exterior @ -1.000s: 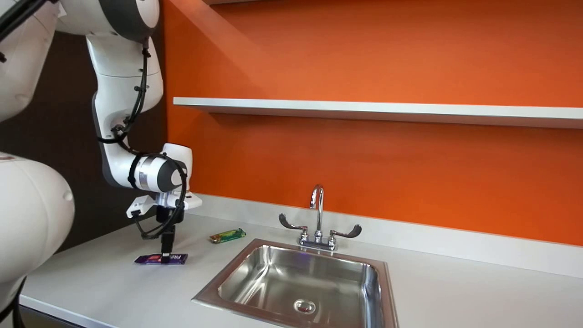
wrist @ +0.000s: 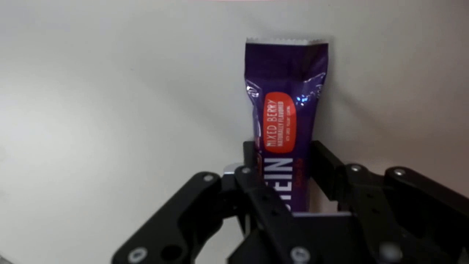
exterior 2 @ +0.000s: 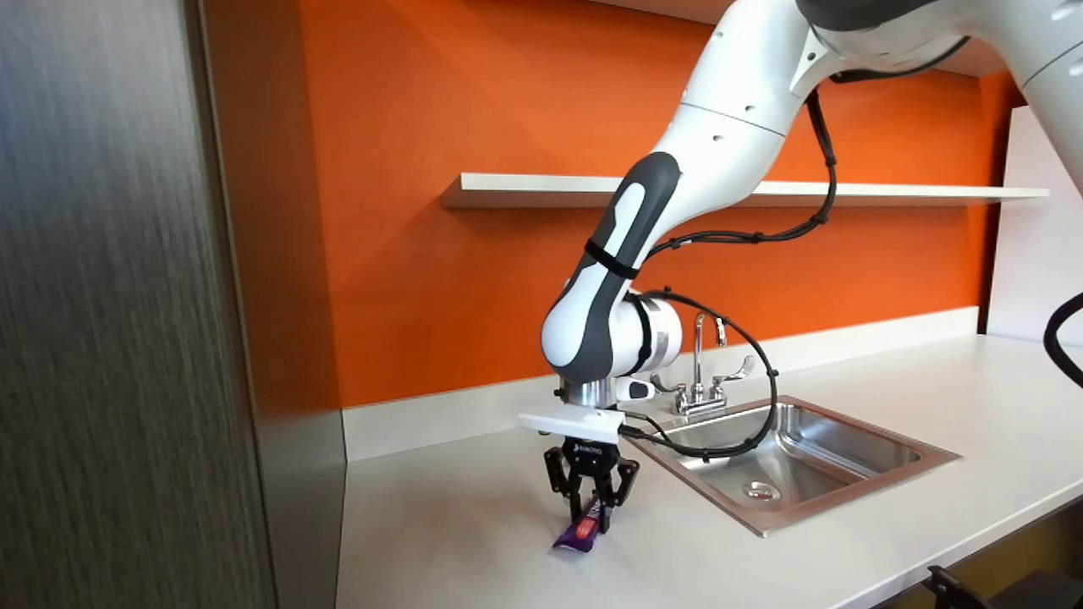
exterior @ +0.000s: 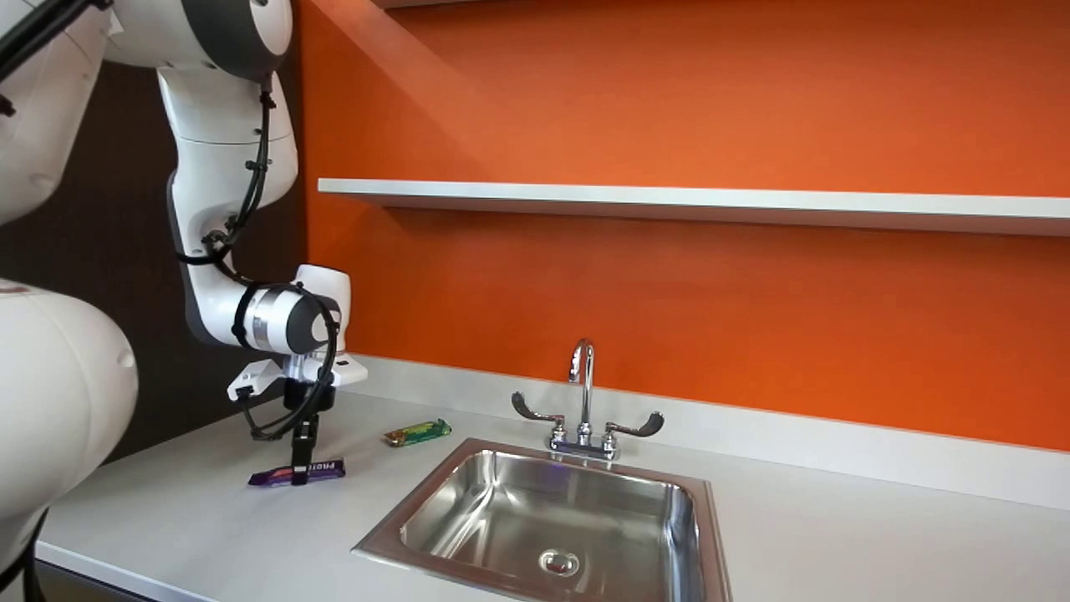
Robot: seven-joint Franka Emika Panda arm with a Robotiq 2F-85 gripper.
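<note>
A purple protein bar with a red mixed-berry label lies at the left of the counter. My gripper points straight down over it and is shut across its width, one finger on each long side. In the wrist view the bar runs up between the fingertips, and its lower end is hidden behind the gripper. Seen from the other side, the near end of the bar sticks out from the gripper. The bar is not clear of the counter.
A green-wrapped bar lies behind, toward the wall. To the right is a steel sink with a faucet. A white shelf runs along the orange wall. Counter space in front of the purple bar is free.
My gripper has come slightly lower and a little to the left. The purple bar has turned slightly, its right end now a bit higher in the view. The green bar has stayed put.
</note>
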